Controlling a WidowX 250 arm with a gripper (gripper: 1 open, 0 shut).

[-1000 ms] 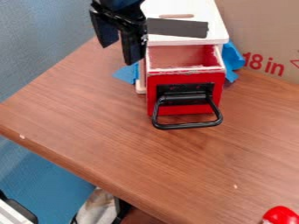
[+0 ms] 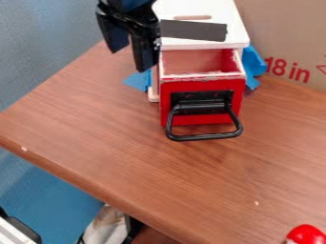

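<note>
My black gripper (image 2: 133, 45) hangs at the top left, just beside a small white-topped cabinet (image 2: 188, 11); whether its fingers are open or shut is unclear. The cabinet has a red drawer (image 2: 201, 79) with a black handle (image 2: 204, 135), pulled out toward the front, its pale inside visible and looking empty. A dark grey strip (image 2: 192, 30) lies on the white top.
Blue pieces (image 2: 253, 65) sit behind the drawer. A cardboard box (image 2: 287, 38) stands at the right rear. A red round object (image 2: 306, 235) is at the bottom right corner. The wooden table (image 2: 128, 152) is clear at front and left.
</note>
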